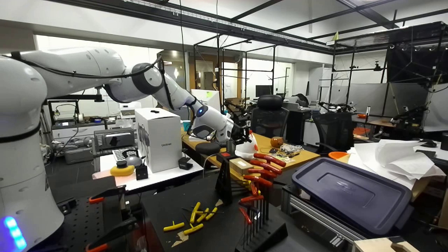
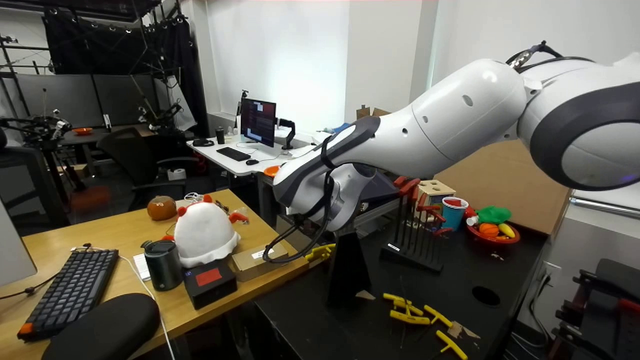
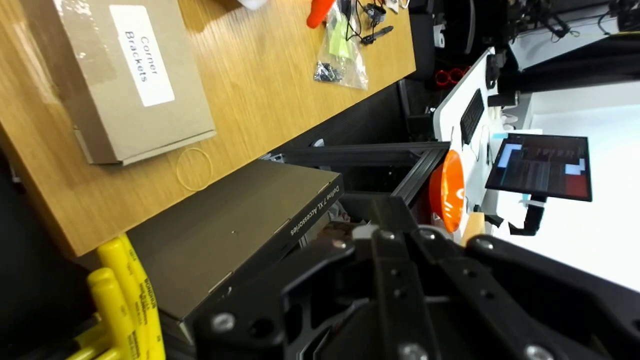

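Note:
My gripper reaches in from the bottom of the wrist view, its dark fingers together and no object visible between them. In exterior view 1 it shows small and dark (image 1: 242, 133) near the white plush toy (image 1: 246, 149), above the wooden desk; whether it touches the toy is unclear. Exterior view 2 has it hidden behind the arm. Past the fingers, the wrist view shows a cardboard box labelled Corner Brackets (image 3: 129, 84) on the desk and yellow handles (image 3: 129, 300) at lower left. Several yellow T-handle keys (image 2: 408, 318) lie loose on the black table.
Red-handled keys stand in a black rack (image 2: 414, 259), close to a blue cup (image 2: 454, 213) and a red bowl (image 2: 493, 239) of toy food. A black upright holder (image 2: 348, 270) rises beside the desk. The purple lid (image 1: 348, 193) lies to the right.

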